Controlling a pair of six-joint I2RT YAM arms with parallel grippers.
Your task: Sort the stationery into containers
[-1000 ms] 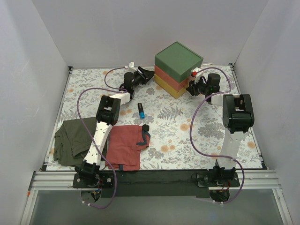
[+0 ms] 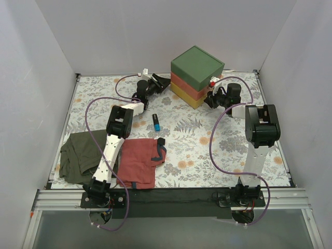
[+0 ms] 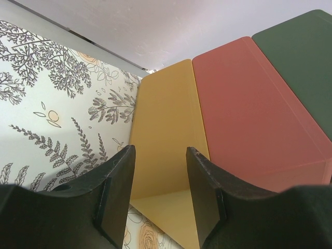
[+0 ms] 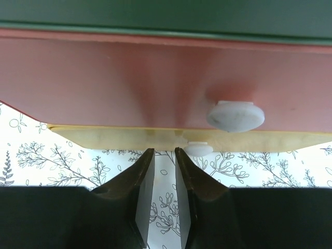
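Observation:
A stack of three drawers, green [image 2: 198,65], red [image 2: 187,85] and yellow [image 2: 181,94], stands at the back centre. In the right wrist view, white round knobs show on the red drawer [image 4: 104,83] and on the yellow drawer [image 4: 114,137]. My right gripper is narrowly open by the yellow drawer's knob [image 4: 198,149], which lies a little right of the gap; nothing is between its fingers. At the stack's left side, my left gripper is open and empty, facing the yellow drawer. A black and blue pen-like item [image 2: 156,122] lies on the patterned table.
An olive cloth [image 2: 78,155] and a red folded cloth [image 2: 137,161] occupy the front left. Walls close off the back and both sides. The patterned table [image 2: 207,161] is clear at centre front, between the two arms.
My right gripper has shifted slightly left and toward the front, along the stack's knob side. The left arm, the drawers and the pen-like item look unmoved.

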